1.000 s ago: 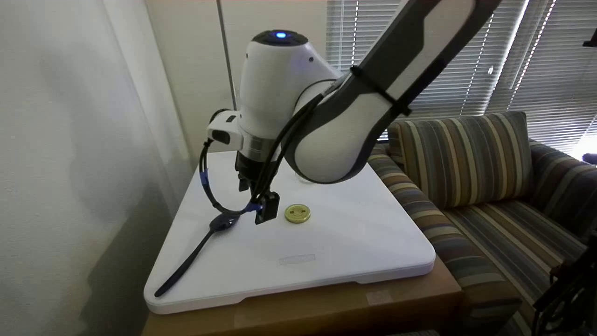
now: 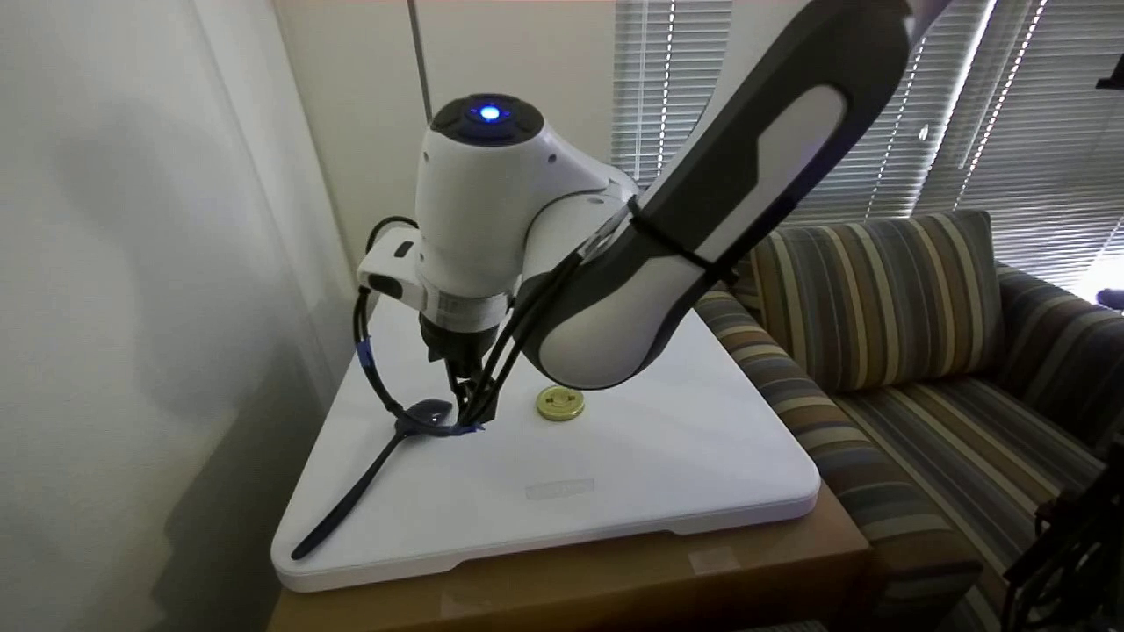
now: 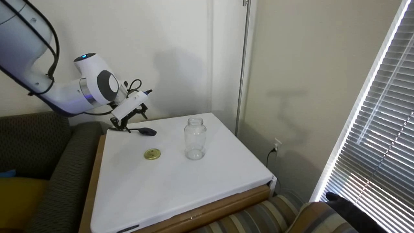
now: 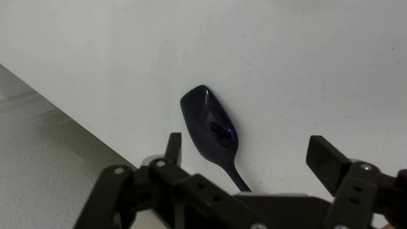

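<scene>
A dark spoon (image 4: 209, 122) lies on the white table, its bowl between and beyond my fingers in the wrist view. My gripper stands open, its two fingers wide apart, and nothing is held. From the first exterior view, the spoon (image 2: 363, 479) points its handle toward the table's near left corner, and the gripper hangs by the bowl end. A gold lid (image 3: 152, 154) lies flat on the table. The clear glass jar (image 3: 195, 139) stands upright and uncapped; the arm hides it in the first exterior view.
The white table (image 3: 163, 190) is bare toward its front in the second exterior view. A wall (image 2: 137, 316) runs close along the table's left side. To the right stands a striped sofa (image 2: 885, 305).
My arm has moved left and lower in the first exterior view, bringing the gripper nearer to the spoon's bowl. The spoon and the lid have stayed in place.
</scene>
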